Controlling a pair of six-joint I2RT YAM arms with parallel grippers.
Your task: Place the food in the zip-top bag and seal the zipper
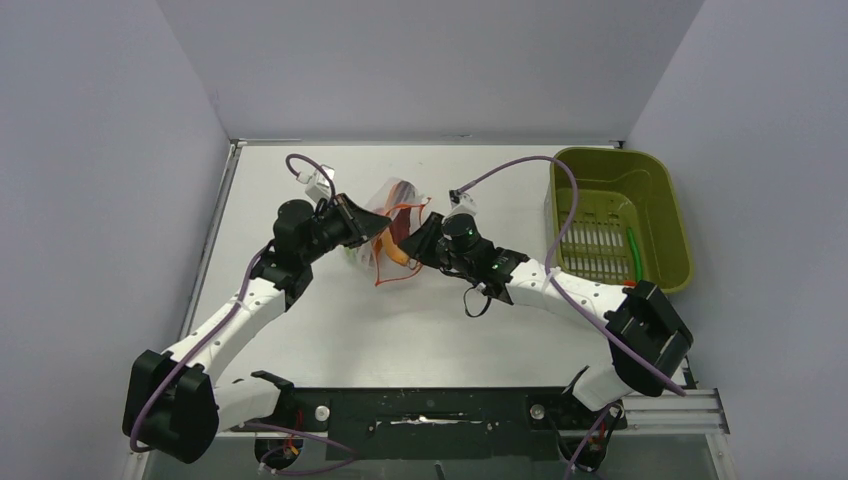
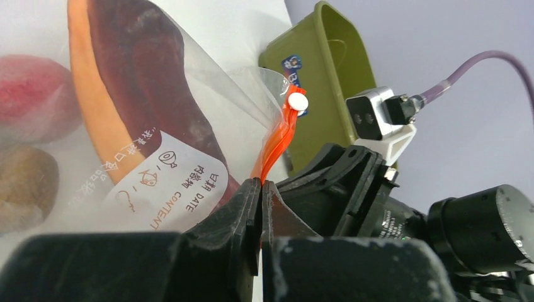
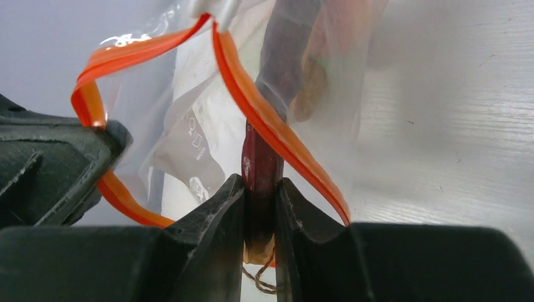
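Observation:
The clear zip top bag (image 1: 393, 195) has its orange zipper rim (image 3: 277, 135) spread apart. My left gripper is shut on one side of that rim, below the white slider (image 2: 298, 101). Inside the bag a long dark red sausage-like food (image 2: 148, 75) lies along a tan-orange strip. A reddish food (image 2: 34, 97) and a brown roundish one (image 2: 25, 185) show through the film. At the bag's mouth my right gripper is shut on the end of the dark red food, which runs back past the rim into the bag.
An olive-green basket (image 1: 655, 165) stands at the right, with a green item (image 1: 634, 252) in it. White table (image 1: 320, 345) is bare in front of the bag. Both arms are close together at the bag's mouth.

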